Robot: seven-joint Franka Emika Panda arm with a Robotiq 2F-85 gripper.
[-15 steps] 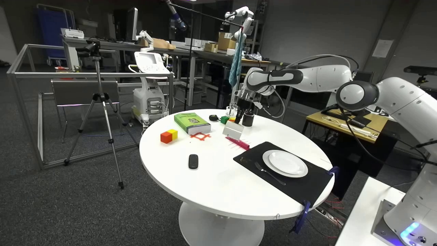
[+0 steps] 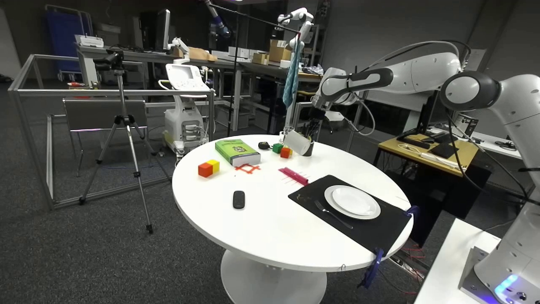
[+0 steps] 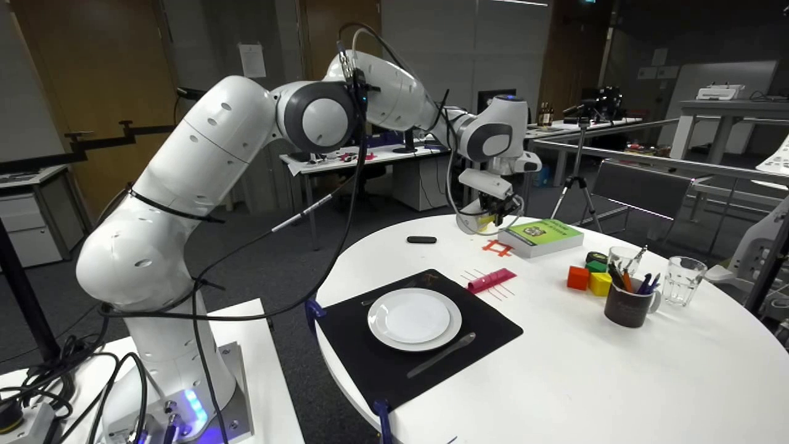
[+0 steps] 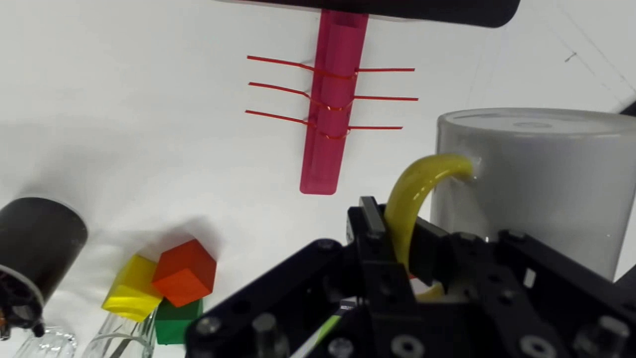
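A whitish mug (image 4: 536, 185) with a yellow handle (image 4: 411, 185) hangs in my gripper. The fingers are shut on the handle, one to either side, as the wrist view shows. Tilted, the mug (image 2: 296, 143) appears in front of the dark pen cup in exterior view 1, with the gripper (image 2: 312, 126) up and to its right. In exterior view 2 the mug (image 3: 470, 221) is partly covered by the wrist and a cable. Its base faces up in the wrist view, and the inside is hidden.
Below lies a pink strip (image 4: 334, 101) with red wires. Near it are coloured cubes (image 3: 578, 277), a dark pen cup (image 3: 626, 303), glasses (image 3: 682, 281) and a green book (image 3: 543, 233). White plates (image 3: 410, 317) rest on a black mat (image 3: 481, 322). The table's front left is mostly clear.
In exterior view 1, the arm and gripper have risen and shifted right. The held mug has gone up and slightly right, from near the pink strip to in front of the pen cup.
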